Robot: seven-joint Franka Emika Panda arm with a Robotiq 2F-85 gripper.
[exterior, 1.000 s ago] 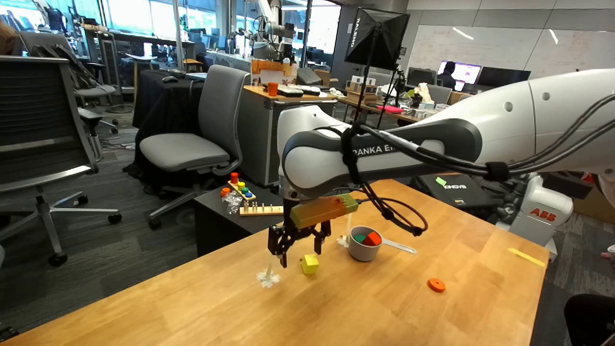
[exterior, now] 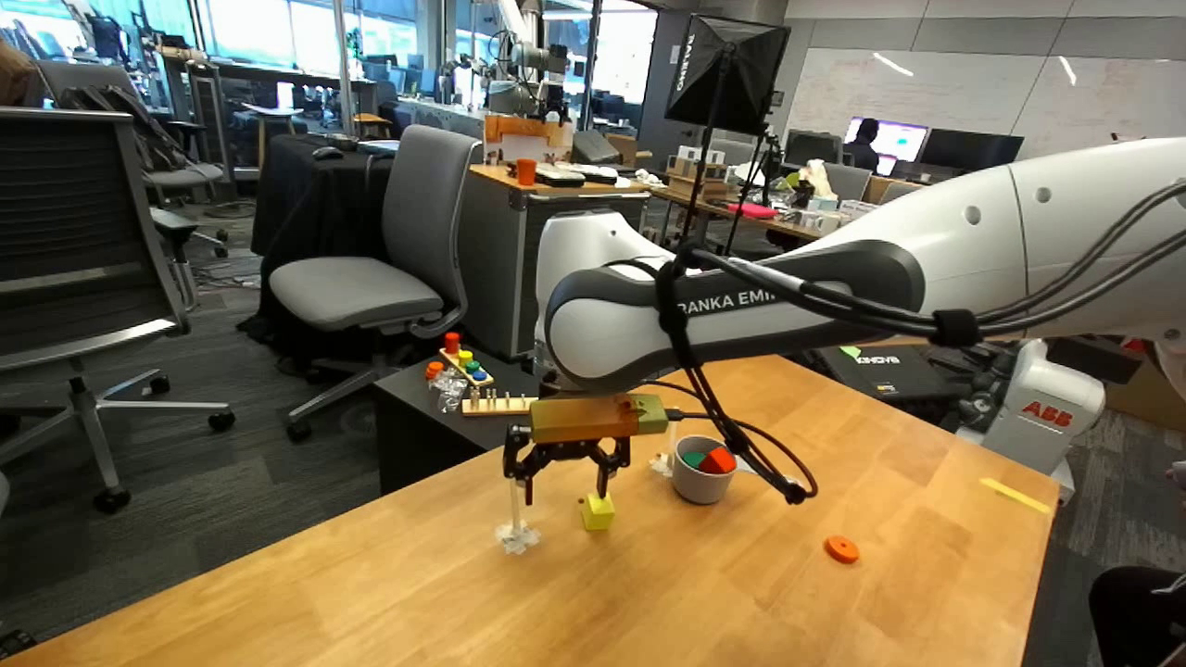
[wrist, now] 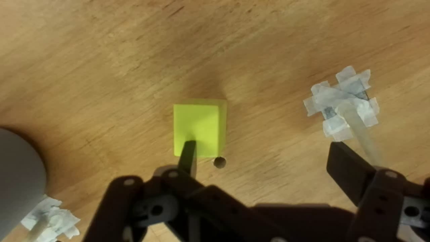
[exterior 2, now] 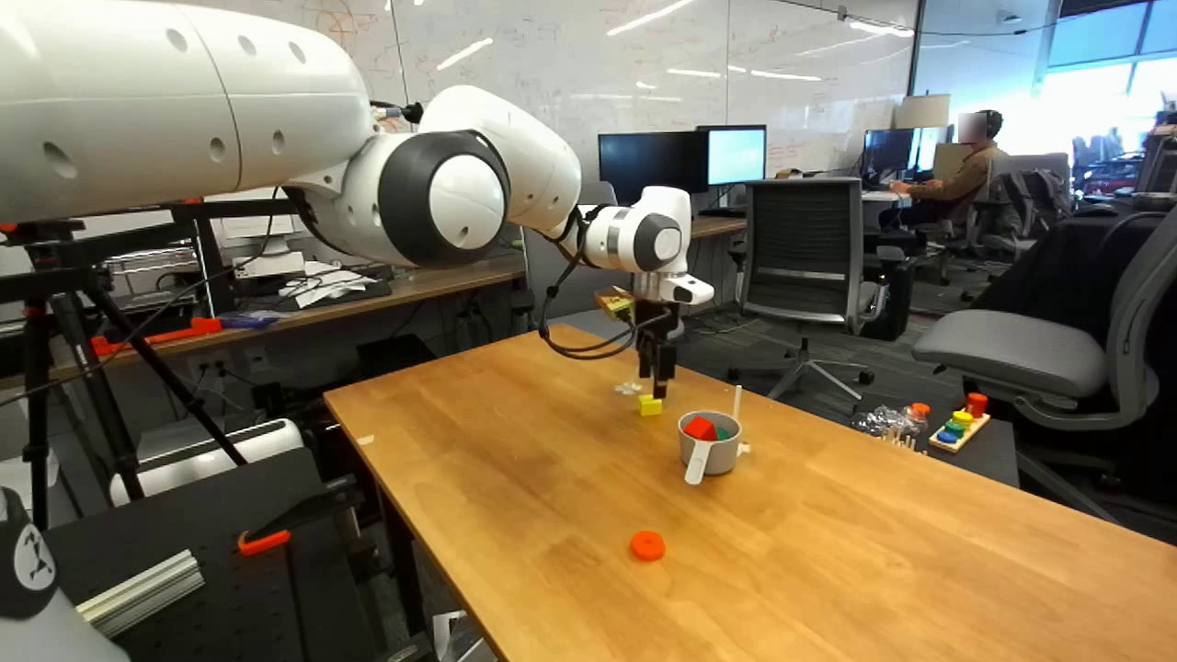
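A yellow block (exterior: 598, 512) rests on the wooden table, also seen as a square top face (wrist: 195, 125) in the wrist view. My gripper (exterior: 564, 493) hangs just above the table with its fingers wide apart and nothing held. In the wrist view one of the fingers (wrist: 187, 157) overlaps the block's near edge, while the other stands well off to the right, so the block is not centred between them. Whether that finger touches the block I cannot tell. A grey cup (exterior 2: 719, 453) with a handle stands close by, holding red and green blocks.
An orange disc (exterior 2: 647, 545) lies on the open tabletop. A thin pale peg (wrist: 356, 125) taped to the table stands near my right finger; a second taped base (wrist: 52, 224) is beside the cup. Much of the table toward exterior view 1's camera is clear.
My gripper has turned and levelled out, shifting slightly left in exterior view 1, and one finger now appears over the yellow block. The block and cup have stayed put.
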